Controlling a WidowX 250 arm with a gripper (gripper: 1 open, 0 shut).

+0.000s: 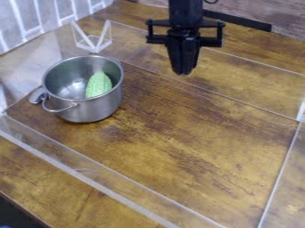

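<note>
A black gripper [183,65] hangs at the top centre of the camera view, above the bare wooden table, to the right of and behind a steel pot [74,104]. A pale green corn cob [102,85] lies inside the pot, which has wire handles. The fingertips are small and dark; whether they are open or shut is unclear.
The wooden table [202,160] is clear in the middle and right. A white wire-like object [93,43] stands behind the pot at the upper left. Clear panels or strips run along the left and right edges.
</note>
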